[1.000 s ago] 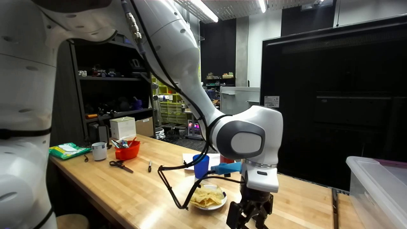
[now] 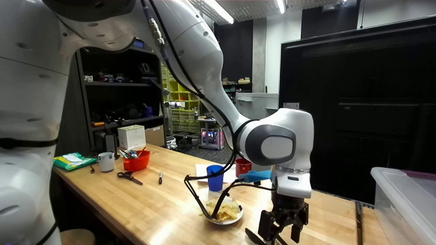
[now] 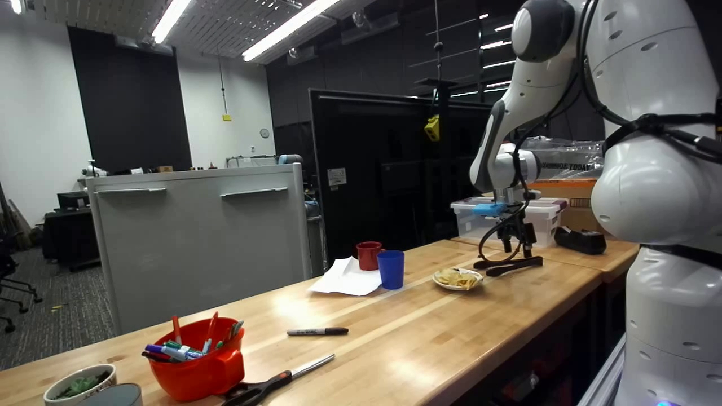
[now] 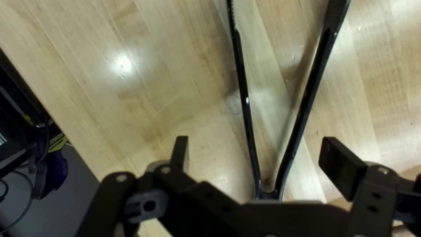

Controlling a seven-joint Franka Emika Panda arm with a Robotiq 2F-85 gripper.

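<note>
A pair of black tongs [image 4: 246, 106] lies spread in a V on the wooden table, its joined end near the bottom of the wrist view. My gripper stands open above that joined end, one finger to each side and nothing held between them. In exterior view 2 the gripper [image 3: 518, 247] is over the tongs [image 3: 511, 265], just past the plate of chips [image 3: 458, 278]. Exterior view 1 has the gripper [image 2: 282, 228] low at the bottom, partly covering the tongs [image 2: 254, 236].
A blue cup [image 3: 391, 269] and a red mug [image 3: 369, 256] stand beside white paper [image 3: 346, 277]. A marker [image 3: 318, 331], scissors [image 3: 281, 382] and a red pen holder [image 3: 196, 365] are farther along the table. The clear plastic bin [image 2: 408, 204] stands at the right.
My arm and gripper have shifted to the right and slightly away in exterior view 1. Part of the tongs now shows by the gripper; the plate has not moved.
</note>
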